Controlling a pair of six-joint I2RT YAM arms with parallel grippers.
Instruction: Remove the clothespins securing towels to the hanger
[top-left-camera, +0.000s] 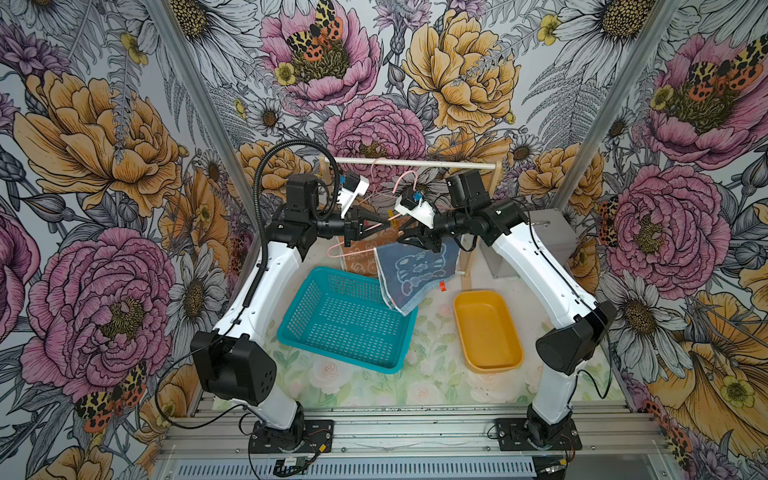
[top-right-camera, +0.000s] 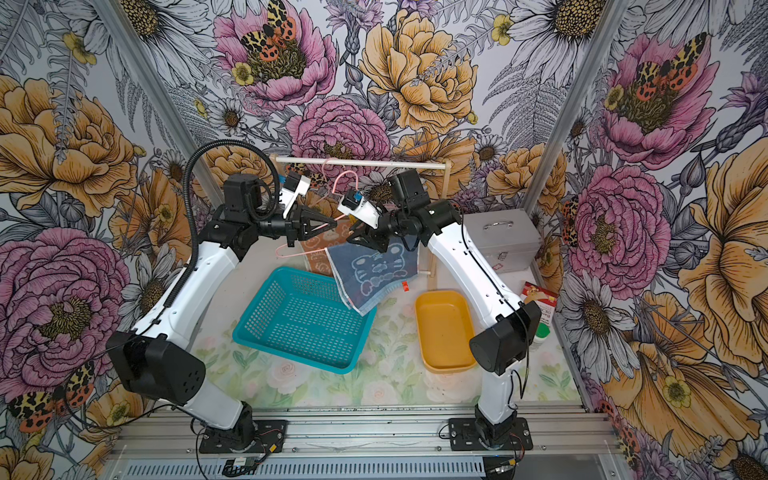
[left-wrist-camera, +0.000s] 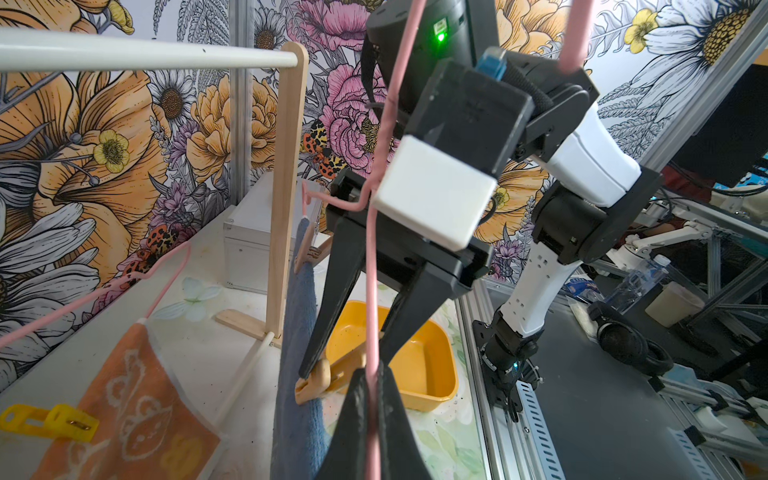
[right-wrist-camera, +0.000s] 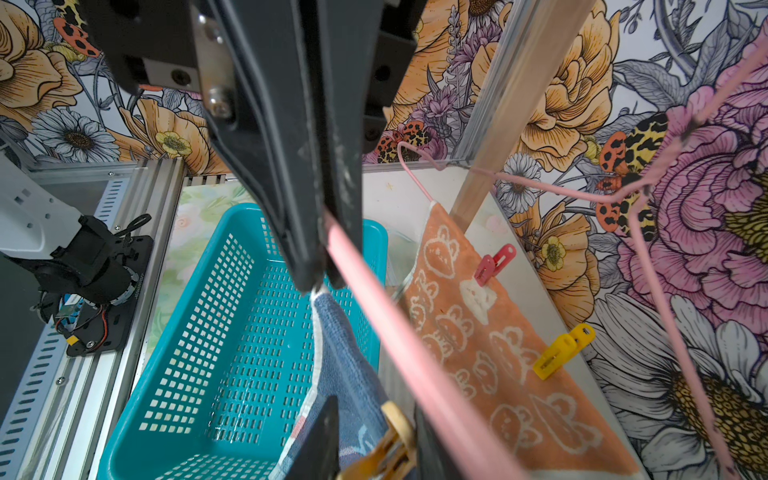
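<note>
My left gripper (top-left-camera: 382, 226) is shut on a pink hanger wire (left-wrist-camera: 371, 304). My right gripper is part open around a wooden clothespin (right-wrist-camera: 397, 428) at the top of the blue towel (top-left-camera: 412, 272), seen in both wrist views. The orange towel (right-wrist-camera: 472, 352) hangs behind, with a red clothespin (right-wrist-camera: 492, 264) and a yellow clothespin (right-wrist-camera: 560, 352) on it. A small red tag (top-left-camera: 442, 285) shows at the blue towel's lower edge.
A teal basket (top-left-camera: 296, 320) stands below the towels at left, a yellow tray (top-left-camera: 488, 332) at right. The rack's white rail (top-left-camera: 416, 162) runs behind, and a grey box (top-right-camera: 500, 232) stands at the back right.
</note>
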